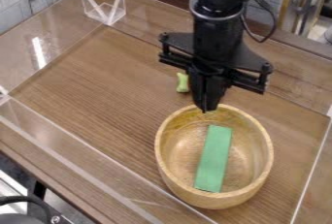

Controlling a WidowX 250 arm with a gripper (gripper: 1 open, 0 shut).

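The black gripper (pixel 208 97) hangs over the back rim of a tan bowl (pixel 176 170), pointing down with its fingers shut and nothing visible between them. A green rectangular block (pixel 215 158) lies inside the bowl. Behind the gripper, a small light green object (pixel 183 82) on the wooden table (pixel 91 102) is partly hidden by it.
A clear wire or plastic basket (pixel 104 5) stands at the back left. The table's left half is mostly clear. A wooden edge runs along the back, and dark cables show at the lower left.
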